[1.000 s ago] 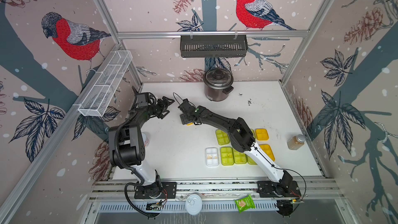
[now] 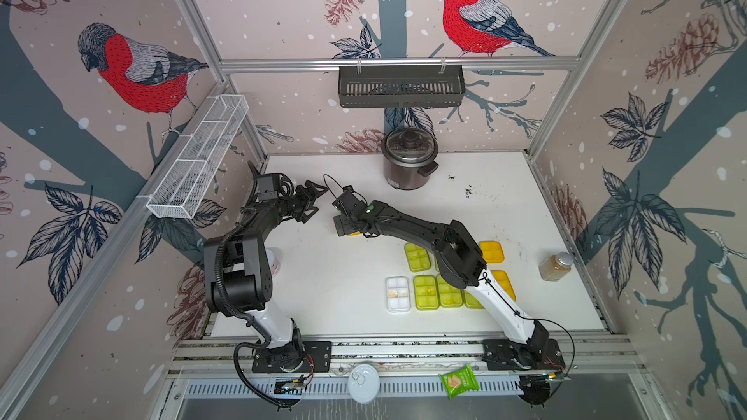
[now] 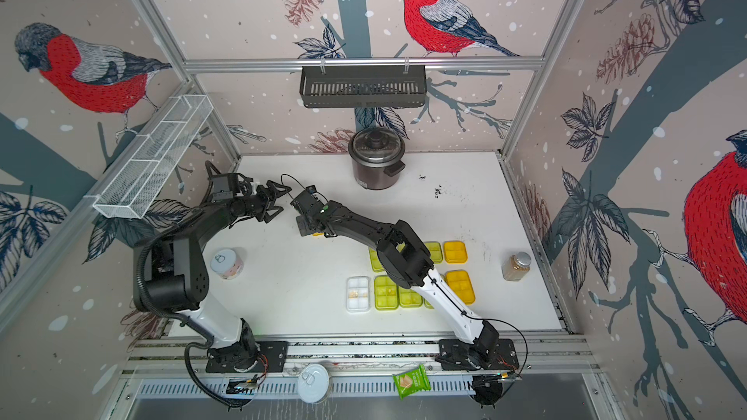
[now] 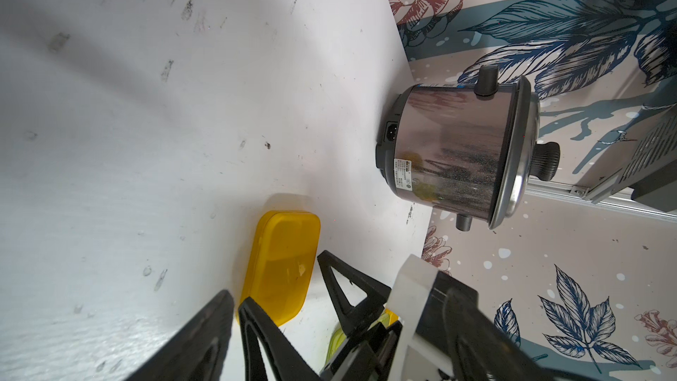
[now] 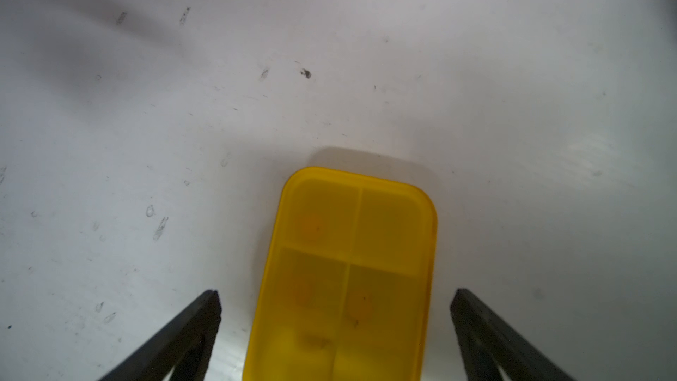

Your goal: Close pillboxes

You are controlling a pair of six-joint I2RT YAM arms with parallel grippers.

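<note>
A yellow pillbox (image 5: 345,261) lies on the white table, its four-part compartments and a few small round spots visible through the yellow top. Whether its lid is pressed fully down I cannot tell. My right gripper is open above it, one blurred finger on each side, apart from the box. In the left wrist view the same pillbox (image 4: 282,261) shows beside the right gripper's splayed fingers. My left gripper (image 2: 316,200) stands open and empty to the left. Several green pillboxes (image 2: 425,292) and a white one (image 2: 397,294) sit nearer the front.
Two more yellow pillboxes, one of them the back one (image 3: 455,252), stand at the right, partly beside the right arm. A jar (image 2: 556,266) is near the right edge. The pot (image 2: 409,157) stands at the back. The table's left middle has a small white jar on it, beside my left arm.
The right gripper shifted a little left over the yellow pillbox. My left arm stayed still.
</note>
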